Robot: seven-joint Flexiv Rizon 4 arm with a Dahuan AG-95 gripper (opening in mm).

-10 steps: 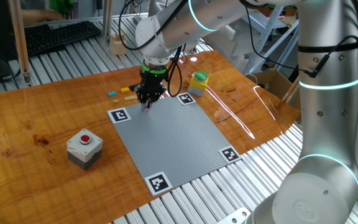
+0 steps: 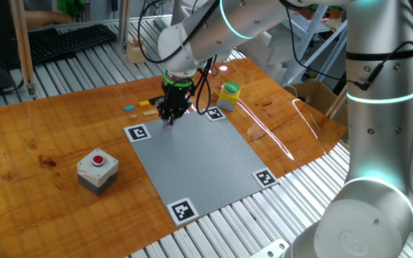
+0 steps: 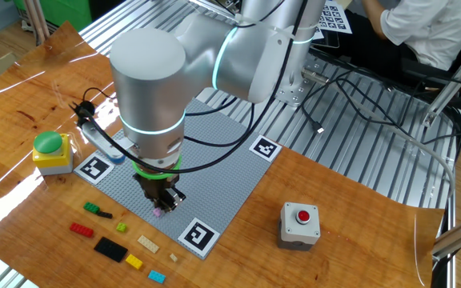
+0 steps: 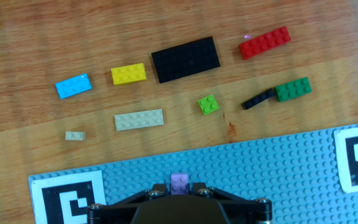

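Observation:
A small lilac brick (image 4: 179, 183) sits between the fingertips of my gripper, which looks shut on it from both sides. Below it lies the grey studded baseplate (image 2: 199, 158), with marker squares at its corners. In exterior view 2 the gripper (image 3: 160, 206) points down over the plate's edge nearest the loose bricks, the lilac brick (image 3: 157, 213) showing at its tip. Whether that brick touches the studs cannot be told. On the wood beyond the plate lie loose bricks, among them blue (image 4: 73, 86), yellow (image 4: 128, 74), red (image 4: 265, 43) and lime (image 4: 208, 104).
Also on the wood are a black plate (image 4: 186, 59), a white brick (image 4: 139, 119) and a dark green brick (image 4: 293, 89). A red-button box (image 2: 97, 171) and a green-button box (image 2: 229, 95) stand beside the baseplate, whose middle is clear.
The arm has shifted very slightly to the right in exterior view 1. The gripper stays at nearly the same spot over the plate's edge, and the other objects have not moved.

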